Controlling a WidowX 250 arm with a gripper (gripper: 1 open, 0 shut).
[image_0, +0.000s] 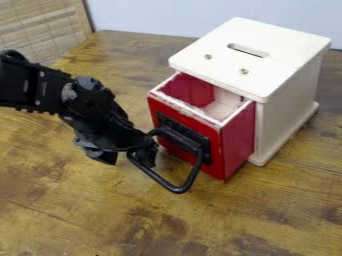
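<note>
A cream wooden box (289, 100) with a slot and two screws on top stands at the right, its red-fronted drawer (234, 141) pulled partly out, showing a pale, mostly empty interior. A large black loop handle (194, 174) sticks out from the drawer front. The black gripper (131, 146) reaches in from the left, its tip at the handle's left side. Dark parts overlap there, so whether the fingers are shut on the handle cannot be told.
The wooden table (80, 210) is bare in front and to the right. A woven mat (34, 30) is at the back left, beside a white wall.
</note>
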